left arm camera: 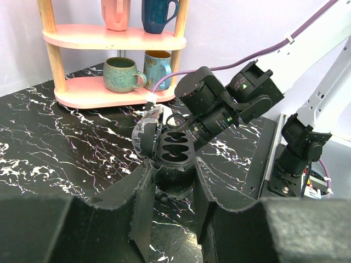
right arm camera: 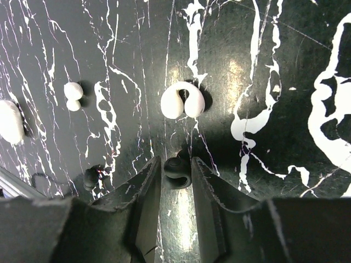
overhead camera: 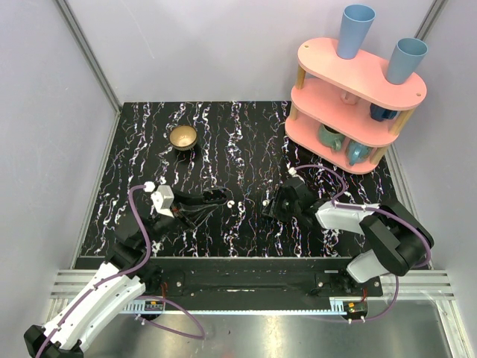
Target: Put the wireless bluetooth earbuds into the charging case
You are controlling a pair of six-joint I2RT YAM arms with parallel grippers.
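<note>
My left gripper is shut on the dark charging case (left arm camera: 175,156), whose lid stands raised and whose round wells face up. In the right wrist view, a black earbud (right arm camera: 176,173) is framed between the fingertips of my right gripper. These stand about the earbud's width apart; whether they press on it I cannot tell. Just beyond lies a white clip-shaped earbud (right arm camera: 182,100) on the table. Farther left are another small white piece (right arm camera: 73,96) and a second black piece (right arm camera: 92,177).
A pink shelf (overhead camera: 358,74) with cups and mugs occupies the back right. At the back left stands a small gold bowl (overhead camera: 183,137). The black marble table (overhead camera: 238,134) is bare between them. A white shape (right arm camera: 11,121), partly cut off, shows in the right wrist view.
</note>
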